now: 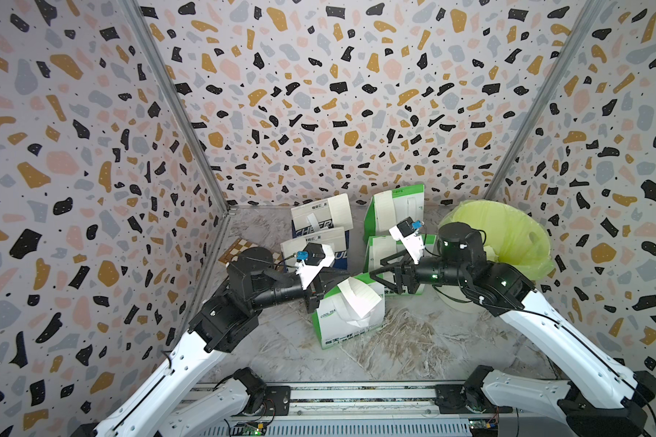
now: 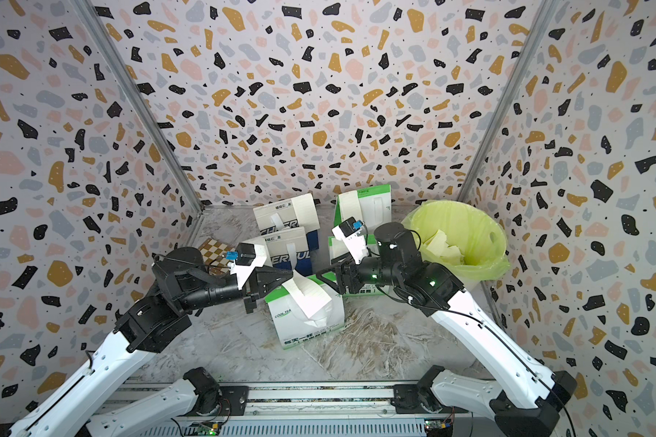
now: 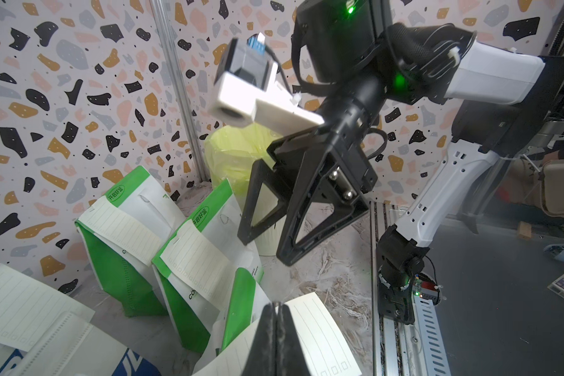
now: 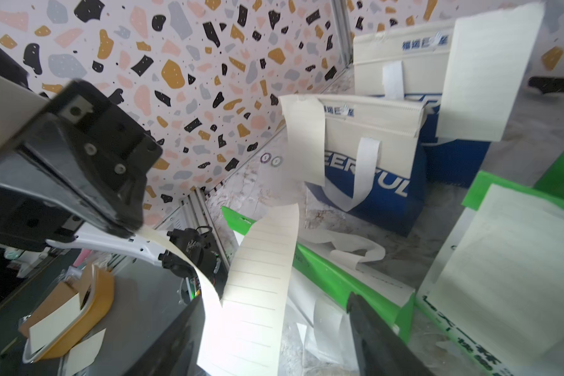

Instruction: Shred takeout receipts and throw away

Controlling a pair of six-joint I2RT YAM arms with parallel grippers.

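Note:
My left gripper (image 1: 336, 277) is shut on a white paper receipt (image 4: 253, 282), which hangs from its fingertips over the front green-and-white takeout bag (image 2: 302, 331). My right gripper (image 1: 386, 271) is open just to the right, with the receipt's free part below and between its fingers, apparently not gripped. Two more green bags (image 3: 125, 225) stand behind, with receipts on their flaps. Two blue-and-cream bags (image 4: 376, 200) stand at the back left, also with paper slips on them.
A yellow-lined bin (image 2: 473, 229) holding paper stands at the right. A checkered board (image 2: 213, 251) lies at the left. Bare table (image 1: 452, 335) shows at the front right.

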